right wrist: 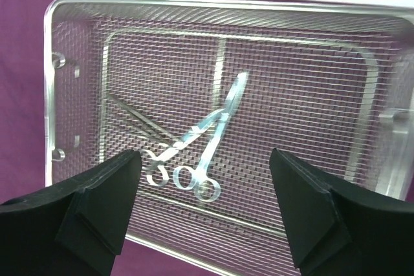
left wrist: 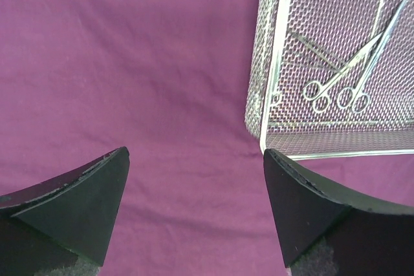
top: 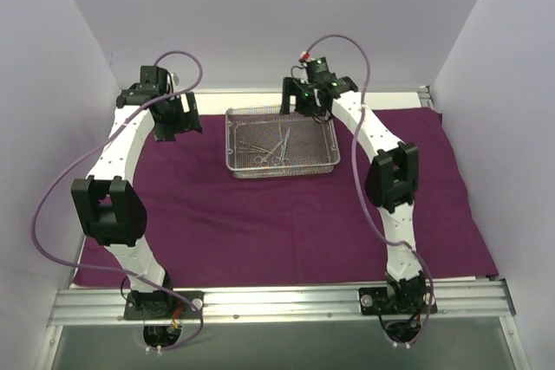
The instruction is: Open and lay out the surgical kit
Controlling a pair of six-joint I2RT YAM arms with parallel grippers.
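Note:
A wire-mesh tray [top: 229, 140] sits on the purple cloth, near its far edge. Inside lie two ring-handled instruments [right wrist: 217, 140], crossing each other, with a thin slender tool [right wrist: 139, 116] at their left; its type is hard to tell. Over the tray's far side hangs my right gripper [top: 293, 103], its fingers apart and nothing between them. In the right wrist view the instruments' rings show close to the left finger [right wrist: 110, 198]. My left gripper [top: 179, 126] stands open left of the tray, above bare cloth [left wrist: 162, 95].
A pale strip [top: 221, 103] runs behind the cloth, and grey walls [top: 277, 23] close in the back and sides. Wide bare cloth [top: 260, 231] lies in front of the tray. A purple cable loops along each arm.

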